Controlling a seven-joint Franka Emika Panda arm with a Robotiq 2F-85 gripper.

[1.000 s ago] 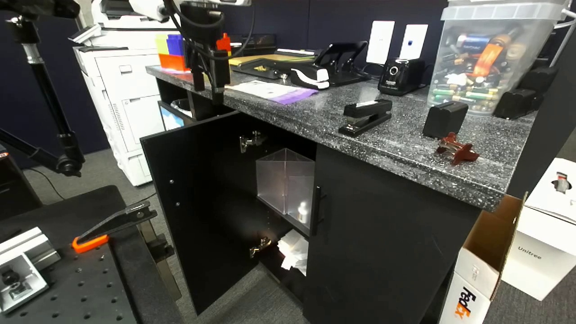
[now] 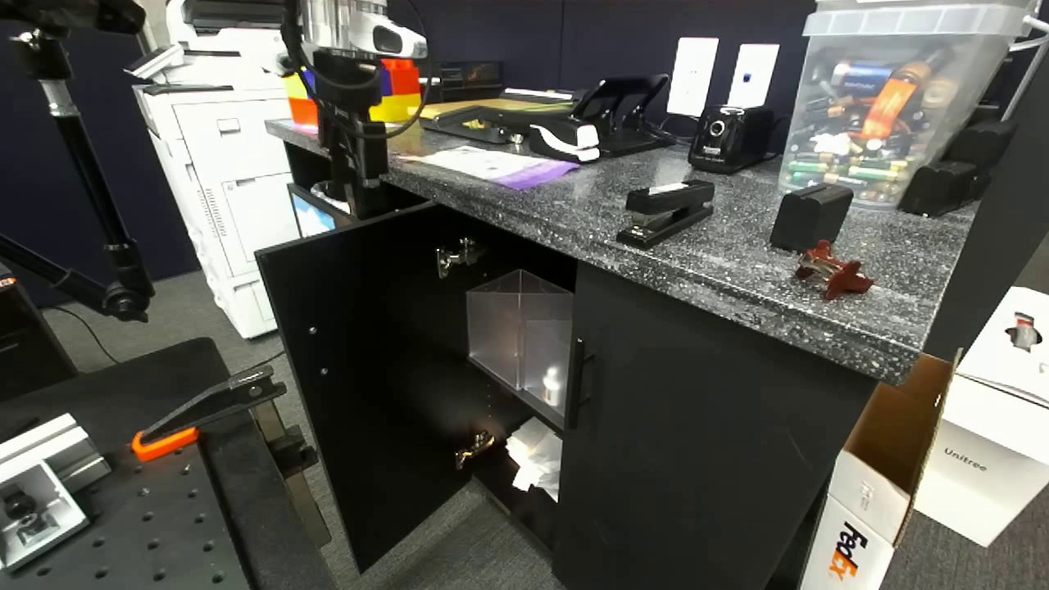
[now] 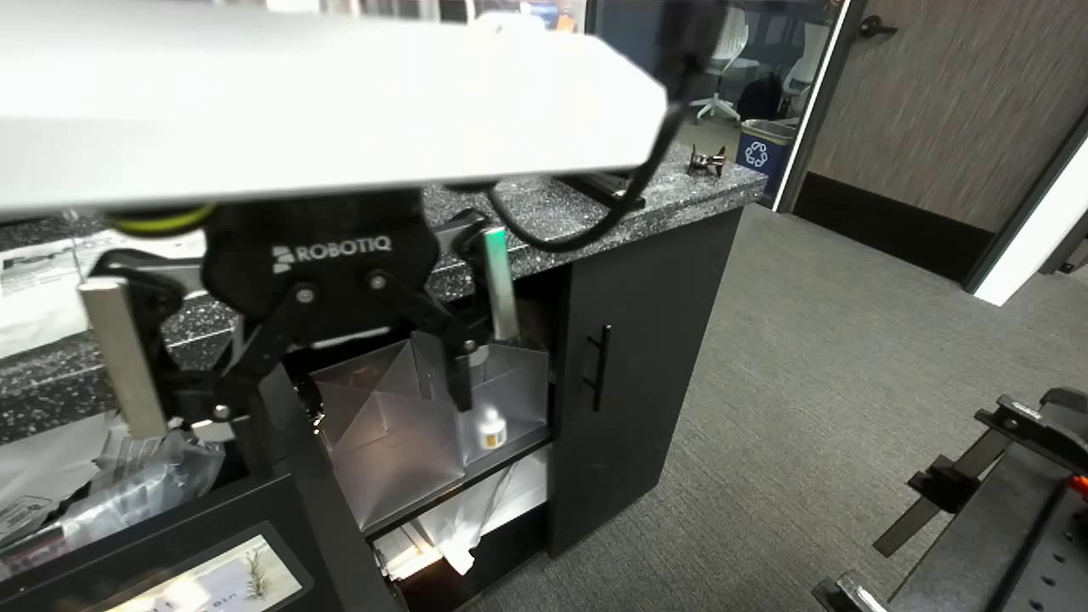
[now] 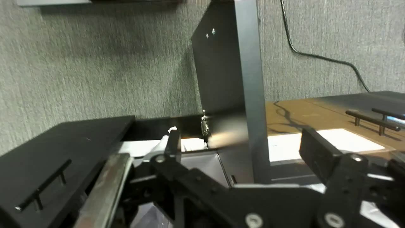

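My gripper (image 3: 331,403) hangs open above the cabinet, its fingers wide apart with nothing held between them. In exterior view 1 the gripper (image 2: 361,192) is seen side-on at the counter's front edge, near the top of the swung-out black cabinet door (image 2: 369,393). From the wrist, the door's upright edge (image 4: 253,95) shows between the two fingers, beyond them; contact cannot be made out. Inside the cabinet, a clear divided bin (image 2: 494,329) stands on the shelf, with a small white bottle (image 3: 491,428) in its right part. White papers (image 2: 536,454) lie below.
A second cabinet door (image 2: 688,413) is closed, with a black handle (image 3: 602,367). Beside the open door is a pulled-out drawer (image 3: 112,510) holding plastic bags. A stapler (image 2: 669,211) and colored bins (image 2: 399,88) rest on the counter (image 2: 747,280). Carpet in front is clear.
The gripper has moved left and slightly down in exterior view 1, and has turned so its fingers overlap there. The cabinet door and counter objects look unchanged.
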